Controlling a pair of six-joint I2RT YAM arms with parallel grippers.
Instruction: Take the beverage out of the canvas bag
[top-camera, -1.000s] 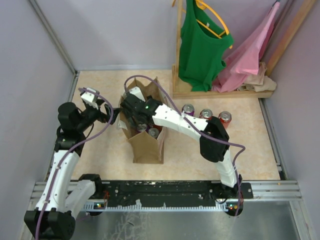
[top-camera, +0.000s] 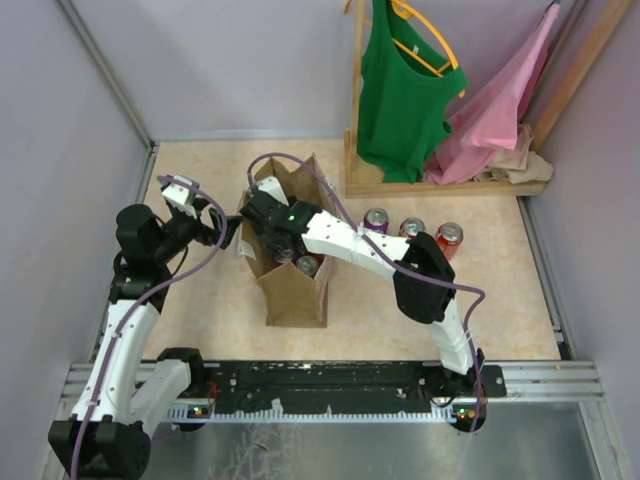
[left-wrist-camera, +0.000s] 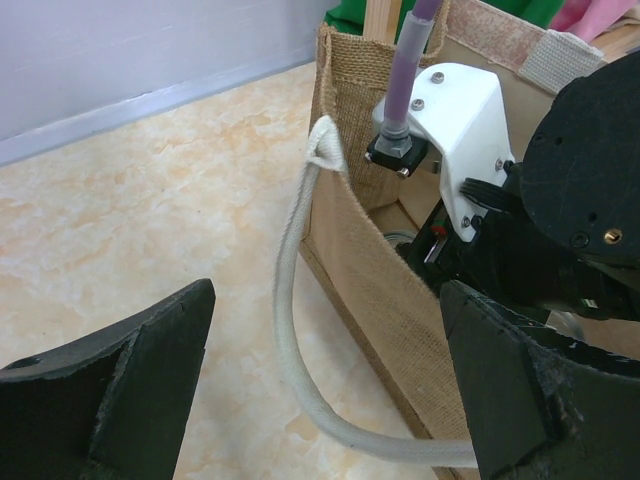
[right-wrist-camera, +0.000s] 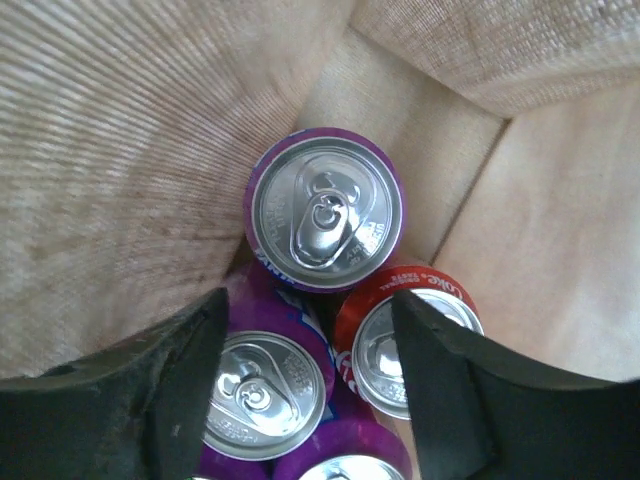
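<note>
The canvas bag (top-camera: 296, 300) stands open at the table's middle, several cans inside. My right gripper is down in the bag, its fingers parted with nothing clasped between them. Ahead of them in the right wrist view sits a purple can (right-wrist-camera: 326, 212), lid up. A second purple can (right-wrist-camera: 265, 395) lies partly behind the left finger, and a red Coke can (right-wrist-camera: 385, 345) partly behind the right one. Beside the bag's left wall, my left gripper is open, the white rope handle (left-wrist-camera: 290, 310) passing between its fingers.
On the table right of the bag stand a purple can (top-camera: 376, 219) and two red cans (top-camera: 449, 239). A wooden rack (top-camera: 352, 170) with a green top (top-camera: 405, 100) and pink cloth (top-camera: 490, 110) is behind. Bare table (top-camera: 200, 320) lies at front left.
My right arm has shifted slightly left, its gripper staying inside the bag. The left arm, the bag and the cans on the table look unmoved.
</note>
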